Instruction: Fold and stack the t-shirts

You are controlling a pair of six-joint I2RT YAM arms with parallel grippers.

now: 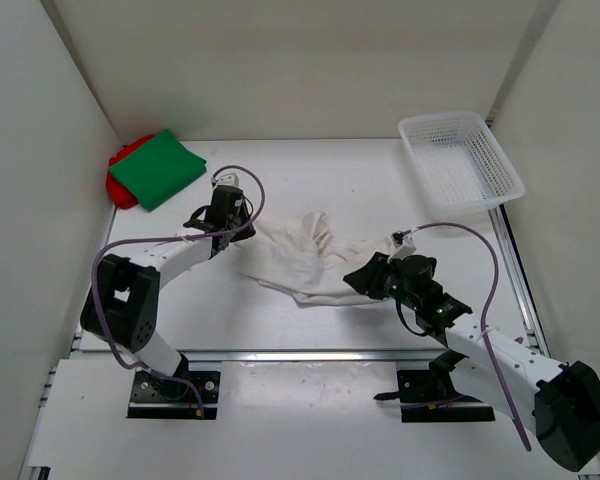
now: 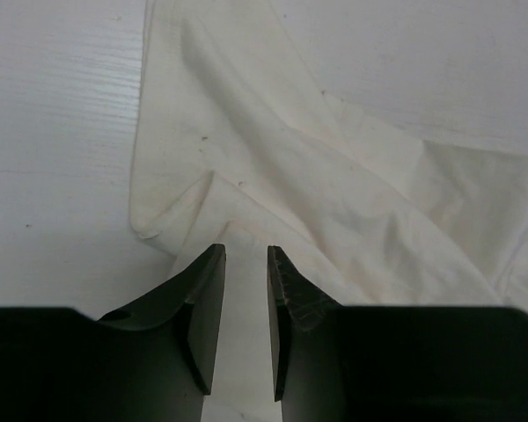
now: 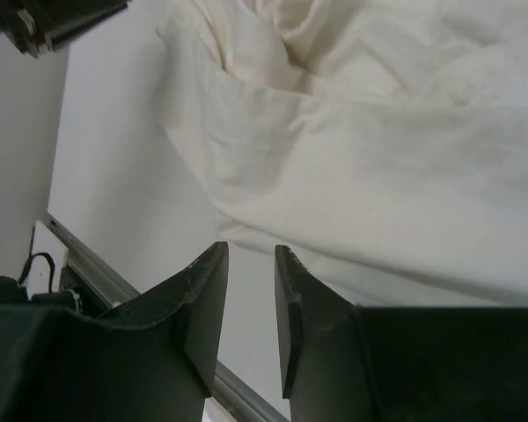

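A cream t-shirt (image 1: 280,255) lies crumpled and partly folded over in the middle of the table. At its left end, my left gripper (image 1: 246,232) hovers with its fingertips parted, and in the left wrist view the cloth (image 2: 238,141) shows below the fingers with none visibly pinched. My right gripper (image 1: 356,284) is over the shirt's front right part, its fingers (image 3: 207,299) apart and the shirt's edge (image 3: 273,242) in view beyond them. Folded green (image 1: 158,170) and red (image 1: 121,190) shirts lie stacked at the back left.
A white plastic basket (image 1: 420,160) stands empty at the back right. Bare table (image 1: 280,165) extends behind the cream shirt and in front of it. Walls close in the left, back and right sides.
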